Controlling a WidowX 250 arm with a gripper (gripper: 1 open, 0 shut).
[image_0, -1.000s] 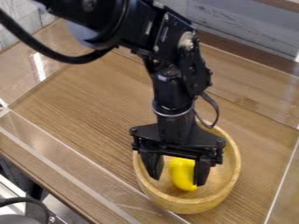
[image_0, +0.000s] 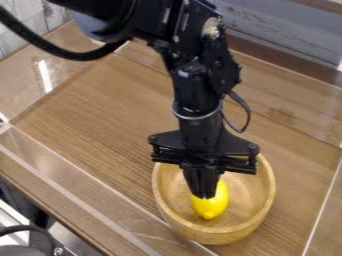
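A round tan wooden bowl (image_0: 238, 227) sits on the table at the lower middle, with a yellow object (image_0: 211, 204) lying inside it. My black gripper (image_0: 203, 191) hangs over the bowl, its fingertips close together just above the yellow object and partly covering it. The gripper looks shut; whether the fingertips touch the yellow object is unclear.
The wooden tabletop (image_0: 94, 120) is clear to the left and right of the bowl. Its front-left edge runs diagonally past dark cables at the lower left. A white wall and ledge border the back.
The gripper's fingers have closed from a wide spread over the bowl to close together, and the gripper sits slightly higher. The bowl has hardly moved.
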